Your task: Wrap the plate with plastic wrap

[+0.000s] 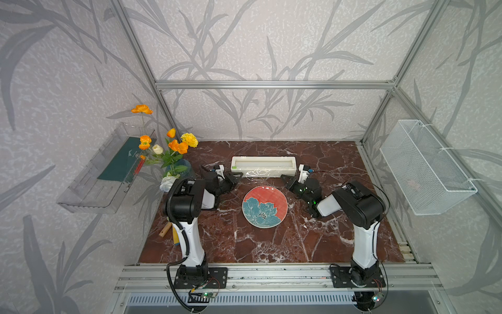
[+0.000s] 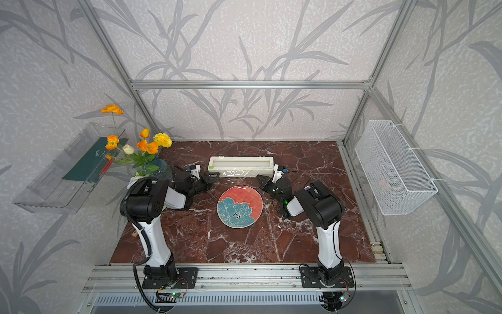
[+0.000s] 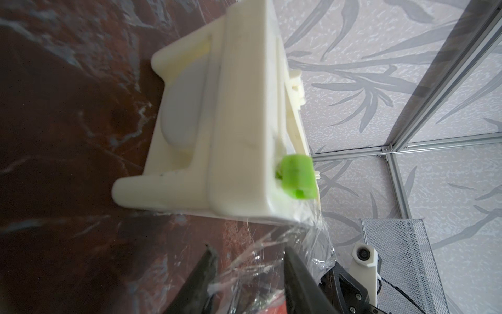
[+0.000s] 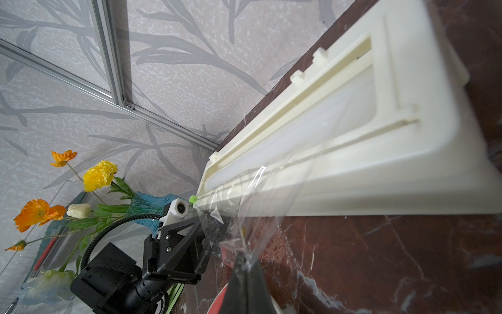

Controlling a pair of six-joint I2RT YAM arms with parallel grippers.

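The cream wrap dispenser (image 1: 264, 166) lies lengthwise behind the round red-and-teal plate (image 1: 265, 207), which has no film visible over it. Clear plastic wrap (image 4: 251, 209) hangs from the dispenser's front and gathers at the tips of my right gripper, which is shut on it. At the dispenser's left front corner, my left gripper is part open. Its fingers (image 3: 201, 280) stand apart, with crinkled film (image 3: 256, 272) stretching between them; whether they touch it I cannot tell. A green slider (image 3: 298, 175) sits at that end of the dispenser.
A flower vase (image 1: 180, 170) stands close behind the left arm. A clear basket (image 1: 99, 183) hangs at the left wall and a white mesh basket (image 1: 426, 167) at the right. Open table (image 1: 266, 246) lies in front of the plate.
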